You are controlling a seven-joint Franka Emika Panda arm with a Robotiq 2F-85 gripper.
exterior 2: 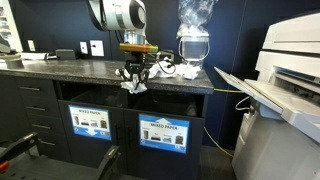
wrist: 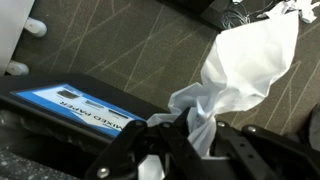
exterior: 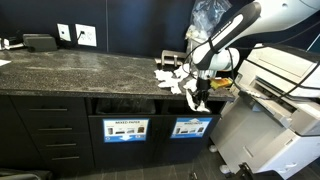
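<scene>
A crumpled white paper sheet [wrist: 250, 65] hangs from my gripper, which is shut on it. In exterior view 2 the gripper [exterior 2: 135, 76] is just in front of the counter's front edge, with the white sheet [exterior 2: 133, 87] below its fingers. Exterior view 1 shows the gripper [exterior: 201, 104] above the bin that carries the right-hand mixed paper label [exterior: 190, 127]. Below and to the left in the wrist view, another such label [wrist: 82, 107] faces out over the floor.
More crumpled white paper [exterior: 170, 78] lies on the dark countertop [exterior: 90, 72] behind the gripper. A second labelled bin [exterior: 125, 130] stands left of the first. A large white machine [exterior 2: 295, 130] stands to the right. The countertop's left half is mostly bare.
</scene>
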